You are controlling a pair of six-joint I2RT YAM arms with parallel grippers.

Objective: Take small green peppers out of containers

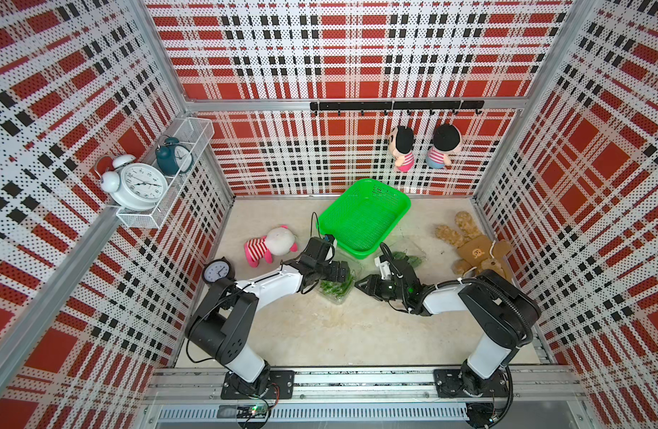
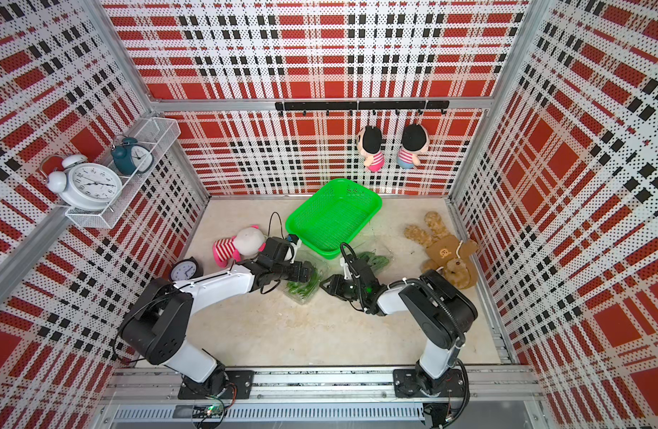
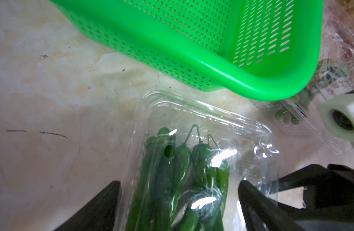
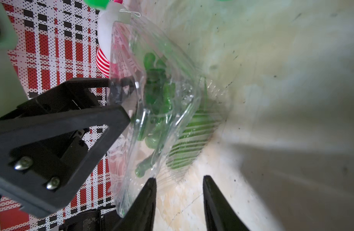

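A clear plastic container (image 3: 207,107) of long green peppers (image 3: 180,165) lies on the table in front of the basket, its lid over them. My left gripper is open above it, with one finger near each side. In the right wrist view the left gripper's black fingers (image 4: 107,119) overlap the container's clear plastic (image 4: 123,165). My right gripper is beside the container's right edge. Its fingertips stand somewhat apart, and only table shows between them; whether they touch the plastic is unclear. A second clear container of peppers (image 1: 415,259) lies behind the right gripper.
An empty green basket (image 1: 364,218) stands close behind the containers. A pink-and-white plush toy (image 1: 271,245) lies at left near a dark clock (image 1: 218,270). Brown plush (image 1: 479,246) sits at the right edge. The table's front middle is clear.
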